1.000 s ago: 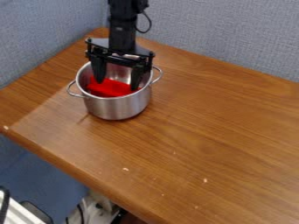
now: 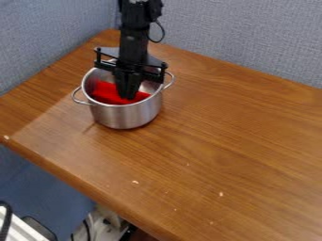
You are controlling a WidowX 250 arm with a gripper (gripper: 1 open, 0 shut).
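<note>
A steel pot (image 2: 123, 115) with two side handles stands on the wooden table at the left. A red object (image 2: 108, 92) lies inside it. My black gripper (image 2: 130, 91) reaches down into the pot over the red object, its fingers drawn together. Whether anything is between them is hidden.
The wooden table (image 2: 239, 151) is clear to the right of the pot. Grey padded walls stand at the back and left. The table's left edge is near the pot, with cables and clutter on the floor below.
My gripper's fingers, spread apart across the pot a second ago, have closed together over the red object. The pot has stayed in place.
</note>
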